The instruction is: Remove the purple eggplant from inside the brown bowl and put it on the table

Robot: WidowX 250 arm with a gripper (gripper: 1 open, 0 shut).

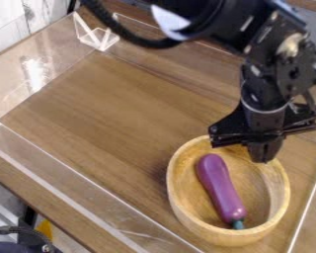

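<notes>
The purple eggplant (219, 186) lies inside the brown bowl (182, 203), leaning from the upper left down to its green stem end near the lower rim. My gripper (264, 154) is over the bowl's far rim, pointing down, its fingertips close together. It is shut with nothing seen between its fingers. The eggplant is outside them, lower and to the left. The dark gripper body hides part of the bowl's far rim.
Bare wooden table (108, 119) spreads to the left of the bowl and behind it. A clear wire-like holder (95, 36) stands at the far left. The table's front edge runs along the lower left, with cables beyond it.
</notes>
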